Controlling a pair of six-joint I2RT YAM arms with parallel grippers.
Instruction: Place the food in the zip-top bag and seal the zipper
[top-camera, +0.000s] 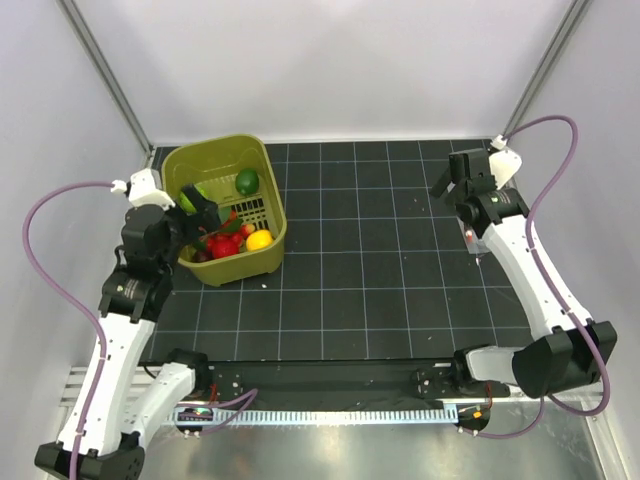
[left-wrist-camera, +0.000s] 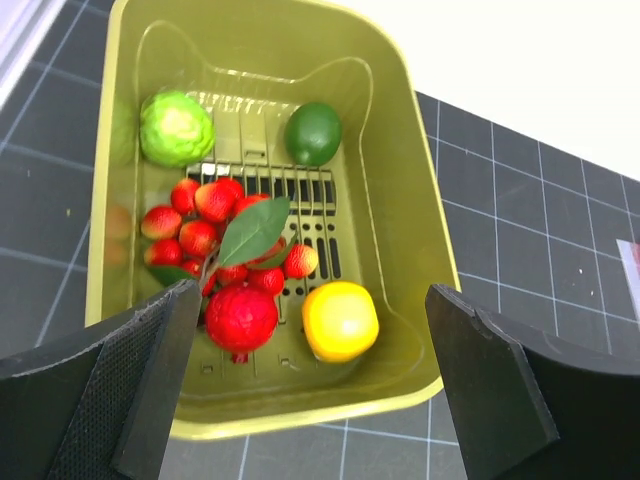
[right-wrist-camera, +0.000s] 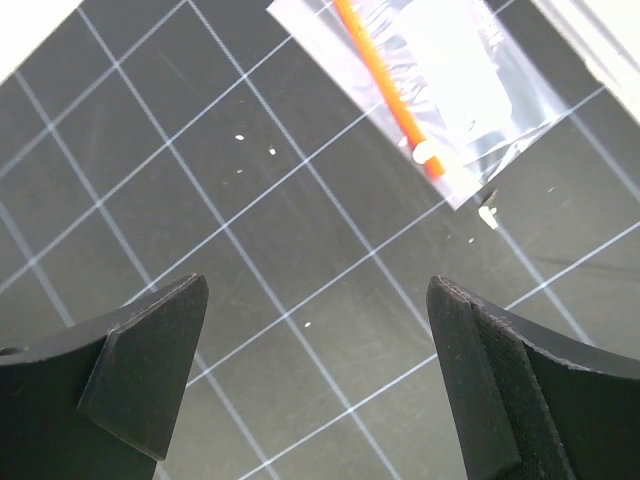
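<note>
An olive-green basket (left-wrist-camera: 413, 180) of play food fills much of the left wrist view. Inside lie a light green vegetable (left-wrist-camera: 176, 128), a dark green avocado-like piece (left-wrist-camera: 313, 134), a cluster of small red fruits (left-wrist-camera: 214, 201) with leaves, a larger red fruit (left-wrist-camera: 241, 318) and a yellow fruit (left-wrist-camera: 340, 321). My left gripper is open above the basket, its fingers empty. A clear zip bag (right-wrist-camera: 455, 75) with an orange zipper strip (right-wrist-camera: 385, 82) lies flat at the top of the right wrist view. My right gripper hangs open, clear of the bag, holding nothing.
The dark tiled table (top-camera: 350, 240) is bare between the basket at left and the bag at right. White walls close off the back and sides. Small specks and a pale scrap (right-wrist-camera: 488, 216) lie near the bag.
</note>
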